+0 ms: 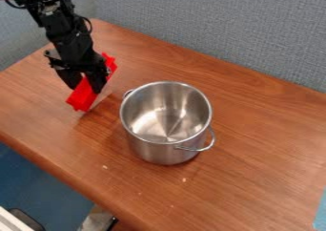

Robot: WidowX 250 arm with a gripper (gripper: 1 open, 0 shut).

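Note:
My black gripper [84,73] reaches down from the top left, holding a red object [80,97] tilted just above the left part of the wooden table, left of a steel pot. The fingertips overlap the red object and partly hide it; they are closed on it. The steel pot [167,122], with two handles, stands upright and empty at the middle.
The wooden table [254,158] is clear to the right of the pot and in front of it. A grey padded partition [216,25] runs along the back. The table's near left edge drops to a blue floor.

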